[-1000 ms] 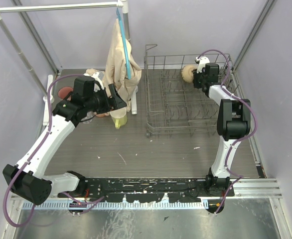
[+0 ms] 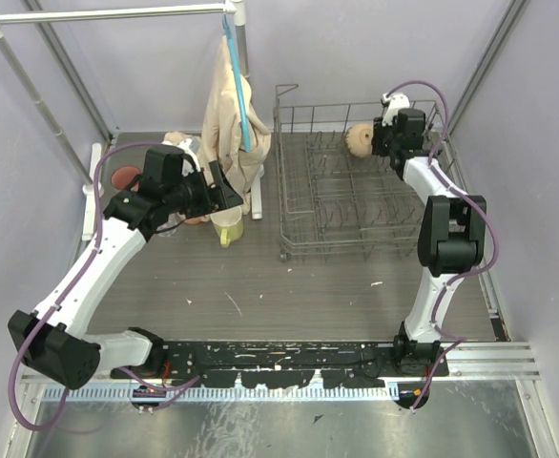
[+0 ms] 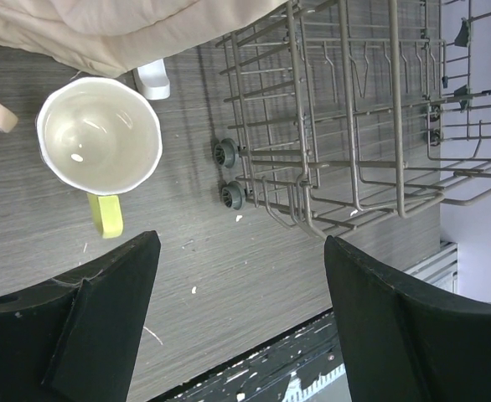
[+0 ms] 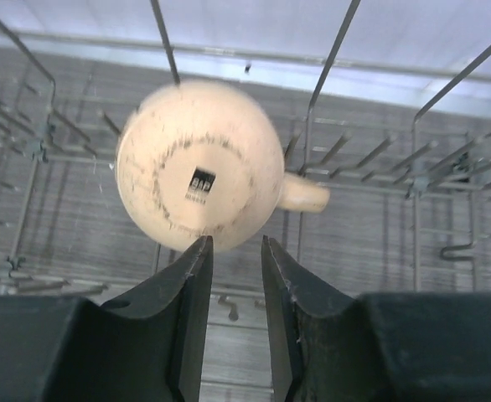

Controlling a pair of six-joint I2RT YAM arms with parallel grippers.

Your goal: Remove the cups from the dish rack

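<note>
A cream cup (image 2: 359,140) (image 4: 197,167) lies tipped in the back middle of the wire dish rack (image 2: 289,210), bottom up toward my right wrist camera, its handle to the right. My right gripper (image 2: 381,136) is part open just beside the cup, nothing clearly between its fingers. My left gripper (image 2: 225,188) stands open and empty over the counter left of the rack, near a white cup with a yellow handle (image 3: 98,132).
A hanging cream cloth (image 2: 224,124) on a white frame stands at the back left, with other cups partly hidden under the left arm. The counter in front of the rack is clear.
My right arm has risen slightly and shifted a little up and right in the top view. The left arm and cup look essentially unchanged.
</note>
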